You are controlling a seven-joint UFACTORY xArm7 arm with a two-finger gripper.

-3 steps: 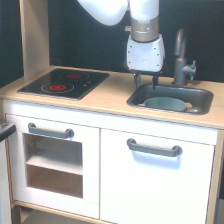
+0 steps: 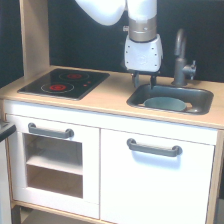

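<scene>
My gripper (image 2: pixel 144 82) points down above the left part of the dark sink (image 2: pixel 205 103). Its two dark fingers (image 2: pixel 136 78) stand apart, and nothing shows between them. A round grey-green dish (image 2: pixel 165 103) rests in the basin, lower and to the right of the fingertips. It looks clear of the gripper. The basin's far left part is partly covered by the fingers.
Behind the sink at the right rises a dark faucet (image 2: pixel 181 58). A black cooktop (image 2: pixel 64 83) with red rings lies on the left of the wooden counter (image 2: pixel 108 93). Below are a windowed oven door (image 2: pixel 84 160) and a white cabinet door (image 2: pixel 150 185).
The gripper has shifted slightly to the left. The dish in the sink shows no clear movement.
</scene>
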